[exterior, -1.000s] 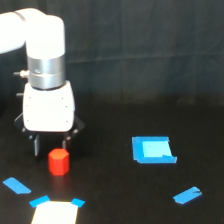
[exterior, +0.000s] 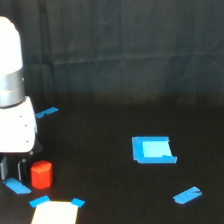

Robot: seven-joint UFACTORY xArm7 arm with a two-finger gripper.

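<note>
A white robot arm with its gripper point(exterior: 14, 164) is at the left edge, partly out of view; dark fingers show below the white housing, too dim to tell how they stand. Just right of them a red block point(exterior: 41, 175) sits on the black surface.
A pale square point(exterior: 156, 149) edged with blue tape lies at centre right. A cream square point(exterior: 55, 214) with blue tape is at the bottom left. Loose tape strips point(exterior: 186, 195) lie about. The middle and right of the surface are mostly clear.
The arm has moved left and slightly down, partly out of frame. The red block now sits a little further left and slightly lower in the view.
</note>
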